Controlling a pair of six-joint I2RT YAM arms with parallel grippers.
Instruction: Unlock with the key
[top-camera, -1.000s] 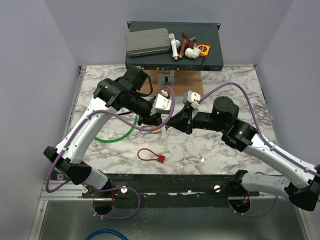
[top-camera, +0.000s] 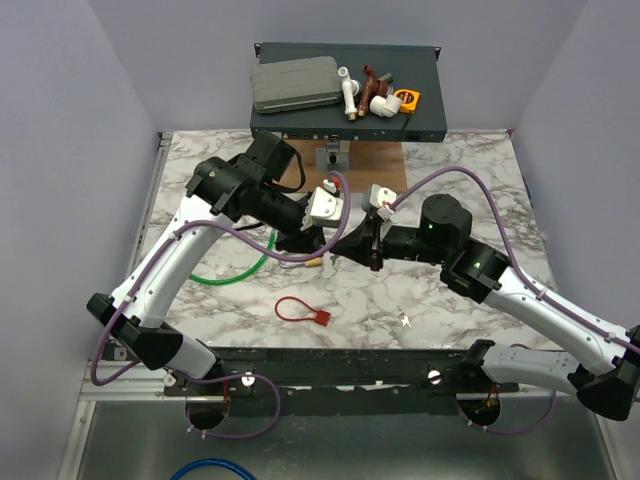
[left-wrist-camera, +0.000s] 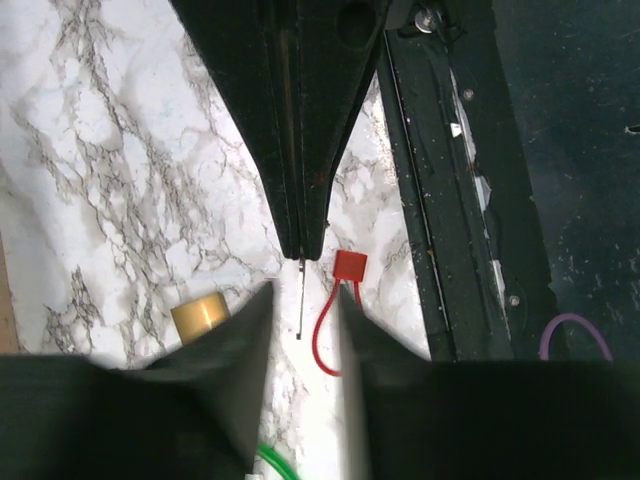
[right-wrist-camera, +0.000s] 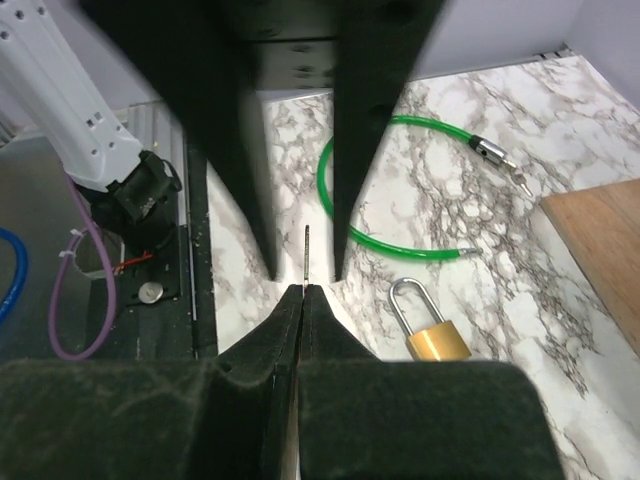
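Over the middle of the table my two grippers meet. My right gripper is shut, with a thin metal shaft, apparently the key, sticking out from between its tips; the shaft also shows upright in the right wrist view (right-wrist-camera: 306, 255). My left gripper is part open, its blurred fingers on either side of that shaft; whether they touch it I cannot tell. A brass padlock (right-wrist-camera: 438, 340) with a steel shackle lies on the marble below.
A green cable lock (right-wrist-camera: 410, 251) lies behind, and a red looped seal (top-camera: 321, 317) toward the front. A wooden board (right-wrist-camera: 600, 240) and a dark shelf (top-camera: 300, 125) with fittings and a case stand at the back. The right of the table is mostly clear.
My right gripper has shifted very slightly at the meeting point; otherwise little has visibly changed in the top view.
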